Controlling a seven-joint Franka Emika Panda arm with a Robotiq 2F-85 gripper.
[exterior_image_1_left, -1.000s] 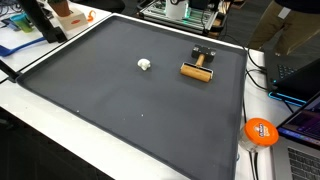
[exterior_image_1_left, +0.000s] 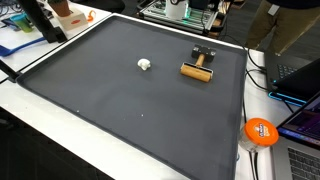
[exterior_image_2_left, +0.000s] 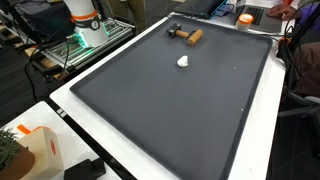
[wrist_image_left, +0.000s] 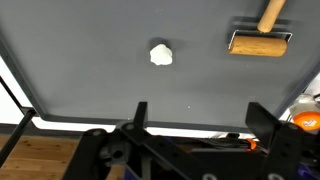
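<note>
A small white lump (exterior_image_1_left: 144, 64) sits by itself on the dark grey board. A roller tool with a wooden cylinder (exterior_image_1_left: 197, 72) and handle lies on the same board, with a black part at its far end. In the wrist view, my gripper is open, its two dark fingers wide apart at the bottom and nothing between them. Ahead of it appear the white lump (wrist_image_left: 161, 55) and, to the right, the roller (wrist_image_left: 258, 46). Neither exterior view shows the gripper.
The board (exterior_image_2_left: 170, 105) has a dark rim and is mostly bare. An orange-lidded jar (exterior_image_1_left: 261, 132) stands just outside its edge, near a laptop (exterior_image_1_left: 292, 80). A potted plant (exterior_image_2_left: 14, 155) and a small black object (exterior_image_2_left: 86, 169) are off the board's near left side.
</note>
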